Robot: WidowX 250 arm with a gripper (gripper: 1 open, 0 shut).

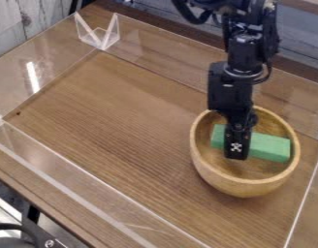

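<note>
My black gripper [237,138] reaches down from the top into a wooden bowl [239,174] on the right side of the table. A green block [266,147] lies inside the bowl, at the gripper's fingertips. The gripper is shut on the green block, whose left end is partly hidden behind the fingers.
The wooden table [104,126] is clear across its left and middle. A clear V-shaped plastic piece [100,33] stands at the back left. A clear plastic wall runs along the back and left sides.
</note>
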